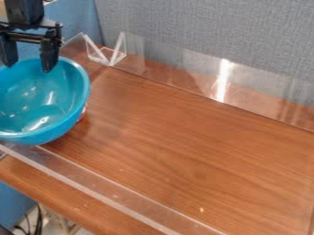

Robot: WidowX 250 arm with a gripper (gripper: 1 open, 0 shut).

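Note:
A large turquoise bowl (37,106) stands at the left end of the wooden table, partly cut off by the left edge of the view. Behind its lower right side, something small in red and white shows only a sliver. My black gripper (28,61) hangs at the top left, over the back part of the bowl, its two fingers apart and pointing down with nothing seen between them.
Clear plastic walls (222,81) run along the back and front of the wooden table (203,165), with a clear triangular bracket at the back left. The middle and right of the table are clear. Cables hang below at bottom left.

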